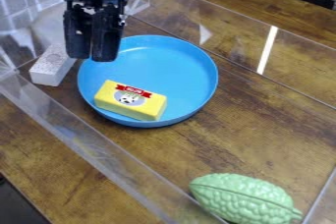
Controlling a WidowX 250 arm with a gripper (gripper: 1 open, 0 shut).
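My black gripper (93, 41) hangs at the upper left, above the left rim of a blue plate (178, 76); whether its fingers are open or shut is hard to make out. A yellow box with a red label (132, 100) lies on the front part of the plate. A white block (53, 65) sits left of the plate, just below and left of the gripper.
A green bumpy object (246, 196) lies at the front right. Clear plastic walls run along the left front and across the back right. The wooden surface (250, 120) is bare to the right of the plate.
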